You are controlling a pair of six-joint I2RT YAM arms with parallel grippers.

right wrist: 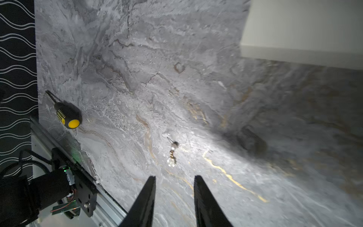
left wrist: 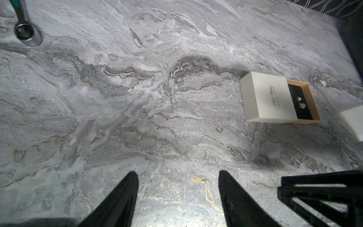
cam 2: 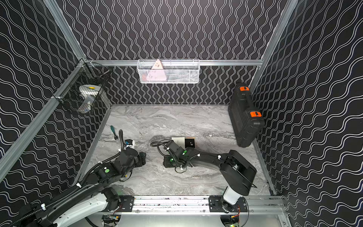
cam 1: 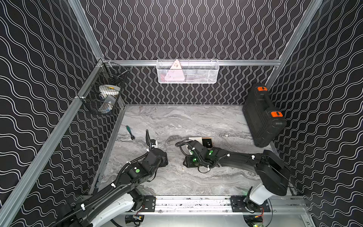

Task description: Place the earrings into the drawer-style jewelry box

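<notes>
One earring [right wrist: 172,151], a small dangling piece with a pin and clear stones, lies loose on the marbled tabletop in the right wrist view. Just below it in that image, the fingertips of my right gripper stand apart, with the earring beyond them and nothing held. The cream drawer-style jewelry box [left wrist: 273,97] has its drawer [left wrist: 316,109] pulled partway out to the right. On the drawer's black insert rests another earring [left wrist: 301,103]. My left gripper is open and empty over bare table, left of the box.
A green-handled ratchet [left wrist: 27,32] lies far left. Near the table edge, a black and yellow screwdriver [right wrist: 67,114] shows in the right wrist view. The black case [cam 1: 264,117] stands at right. A white wire basket [cam 1: 188,71] hangs on the back wall. The table behind the box is clear.
</notes>
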